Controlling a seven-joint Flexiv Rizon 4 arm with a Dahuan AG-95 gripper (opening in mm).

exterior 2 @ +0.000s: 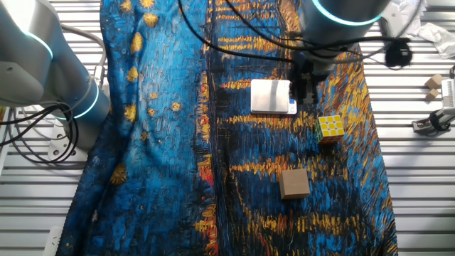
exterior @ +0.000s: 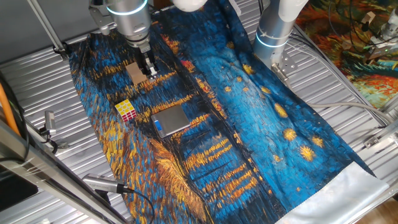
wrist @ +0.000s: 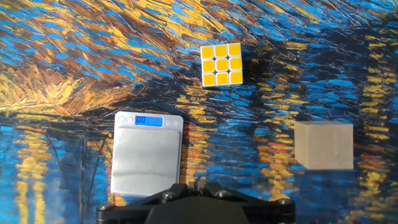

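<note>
My gripper (exterior: 152, 76) hangs above the cloth, close to the wooden block (exterior: 136, 73) in exterior view 1. Its black fingers come together at the bottom of the wrist view, so the gripper looks shut, with nothing visible between them. A Rubik's cube (wrist: 222, 65) with its yellow face up lies at the top middle of that view. The silver scale (wrist: 146, 160), its blue display lit, is at lower left. To the right rests the plain tan block (wrist: 329, 145). All three objects stand apart from one another.
A painted blue and orange cloth (exterior: 249, 137), wrinkled on one side, covers the slatted metal table (exterior: 43, 99). The base of my arm (exterior: 273, 37) rises at the back right. Dark cables (exterior 2: 234, 50) cross exterior view 2. Bare cloth lies between the objects.
</note>
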